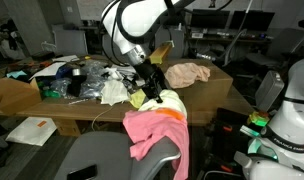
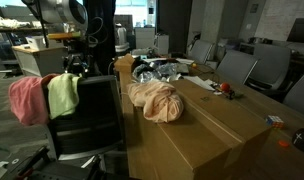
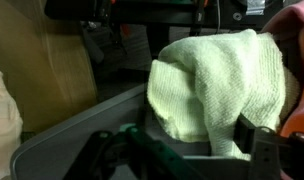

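A pale green-white towel (image 1: pixel 169 101) hangs over the back of a grey chair (image 1: pixel 110 155), beside a pink towel (image 1: pixel 157 130) with an orange part. Just above the pale towel is my gripper (image 1: pixel 152 92), pointing down. The wrist view has the fingers (image 3: pixel 257 145) apart, with the bunched pale towel (image 3: pixel 222 85) below and between them; whether they touch it I cannot tell. Exterior view 2 shows the pale towel (image 2: pixel 63 95) and the pink towel (image 2: pixel 30 98) side by side on the chair back.
A crumpled beige cloth (image 2: pixel 157 102) lies on the wooden table (image 2: pixel 207 130) near the chair. Bags and other clutter (image 1: pixel 90 80) cover the table's far part. A second grey chair (image 2: pixel 277 70) stands across the table.
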